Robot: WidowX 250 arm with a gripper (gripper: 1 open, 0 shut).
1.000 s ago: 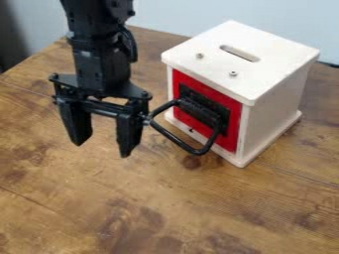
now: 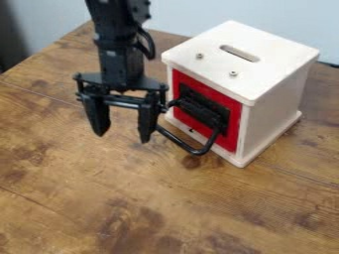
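My black gripper [image 2: 122,123] hangs open over the wooden table, its two fingers pointing down with nothing between them. To its right sits a white wooden box [image 2: 265,84] with a slot on top and a red front panel [image 2: 232,138]. A black latch mechanism [image 2: 205,108] is fixed on that panel, with a black bent bar handle [image 2: 197,149] reaching out from it toward my gripper, just right of the near finger.
The wooden table [image 2: 93,198] is clear in front of and to the left of the box. A pale wall stands behind the table's back edge.
My gripper has moved right and back slightly, farther from the camera. The box looks unchanged.
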